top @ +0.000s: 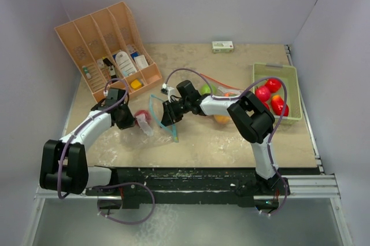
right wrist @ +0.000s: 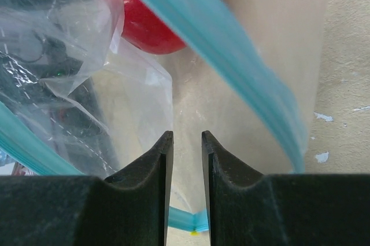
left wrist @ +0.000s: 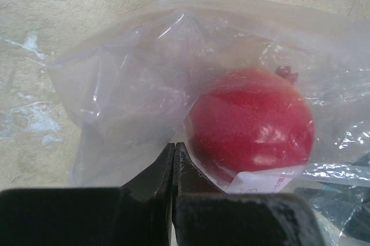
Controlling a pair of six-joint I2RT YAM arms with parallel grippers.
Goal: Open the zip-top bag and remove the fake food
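Note:
A clear zip top bag with a teal seal (top: pixel 172 132) lies in the middle left of the table, a red fake fruit (left wrist: pixel 251 121) inside it, with a white label slip. My left gripper is shut, over the bag's end beside the red fruit, nothing visible between its fingers. My right gripper is at the bag's mouth, fingertips a little apart among the teal seal strips (right wrist: pixel 248 84); whether they pinch film is unclear. The red fruit (right wrist: pixel 144 26) shows beyond them, with something yellow behind it.
A wooden compartment organiser (top: pixel 92 35) stands at back left. A green bin (top: pixel 259 69) of red fruit is at right. Another bag with green and orange fruit (top: pixel 221 118) lies under the right arm. A small box (top: pixel 222 46) sits at the back.

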